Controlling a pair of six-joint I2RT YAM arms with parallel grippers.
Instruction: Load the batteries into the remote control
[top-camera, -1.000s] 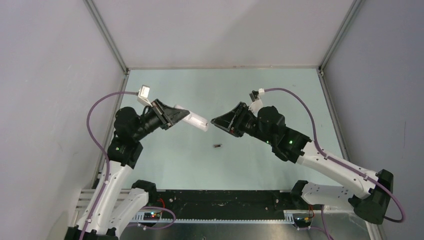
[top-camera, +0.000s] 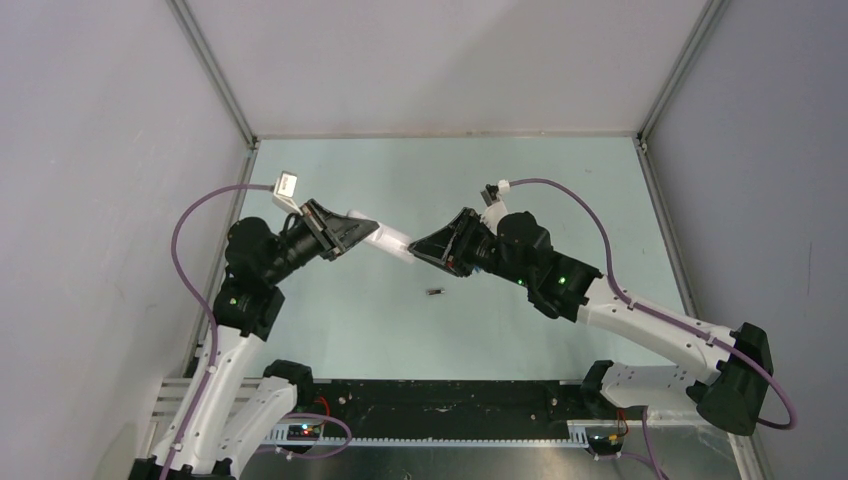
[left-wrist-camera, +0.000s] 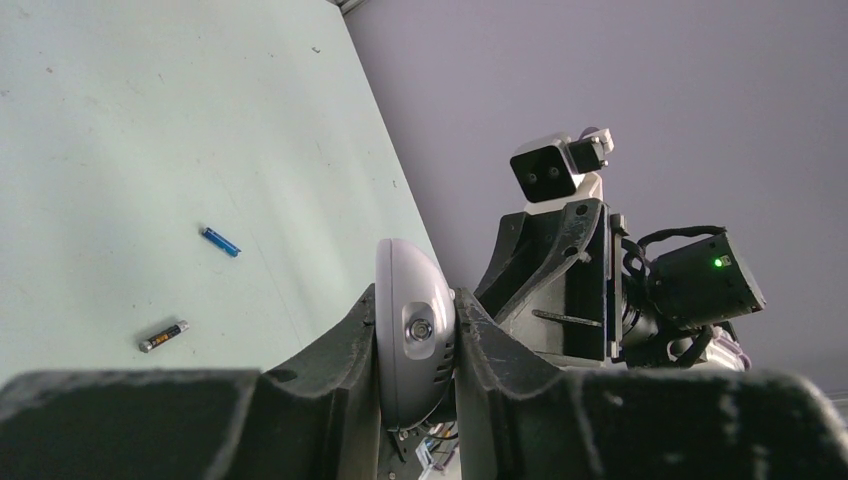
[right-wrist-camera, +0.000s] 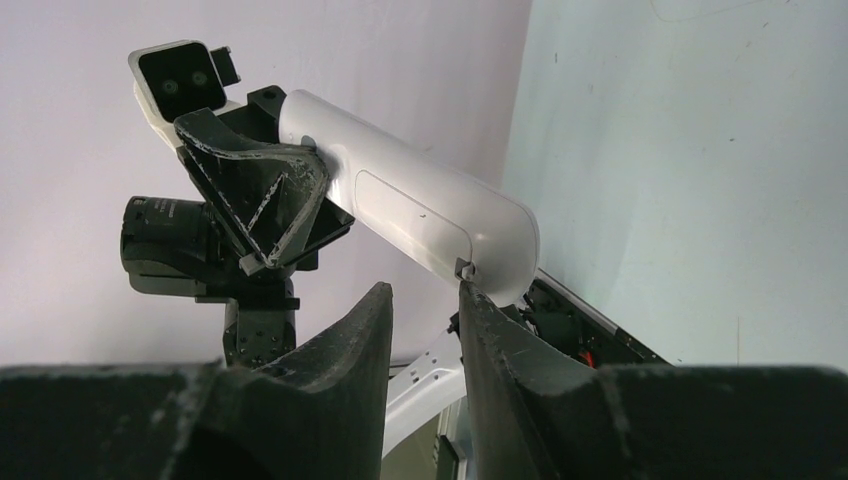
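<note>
My left gripper (top-camera: 350, 228) is shut on the white remote control (top-camera: 385, 237), holding it in the air, tilted toward my right gripper (top-camera: 425, 250). In the right wrist view the remote (right-wrist-camera: 410, 190) shows its back cover, and the fingertips of my part-open right gripper are at the latch on the cover's end. In the left wrist view a blue battery (left-wrist-camera: 220, 241) and a black battery (left-wrist-camera: 163, 336) lie apart on the table.
The pale table (top-camera: 450, 340) is mostly clear below both raised grippers. Walls close it in at left, back and right; a dark rail runs along its front edge.
My right gripper has moved left and slightly down in the top view, up to the end of the remote. My left gripper and the remote have stayed almost still.
</note>
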